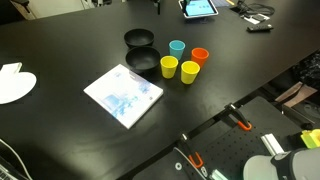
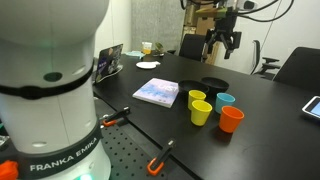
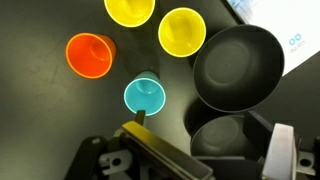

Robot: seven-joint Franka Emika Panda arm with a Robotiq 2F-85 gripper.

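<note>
My gripper (image 2: 220, 47) hangs open above the far part of the table, with nothing between its fingers. In the wrist view, the rear black bowl (image 3: 222, 136) lies below the gap between the fingers, partly hidden by the gripper. The other black bowl (image 3: 238, 68) is next to it. The blue cup (image 1: 177, 48), orange cup (image 1: 200, 56) and two yellow cups, one nearer (image 1: 189, 72) and one beside the bowl (image 1: 169, 66), stand upright in a cluster. All the cups look empty from above.
A white printed box or booklet (image 1: 123, 95) lies on the dark table in front of the bowls. A white plate (image 1: 15, 85) sits at the left, and a tablet (image 1: 198, 8) at the back. Bare table extends right of the cups.
</note>
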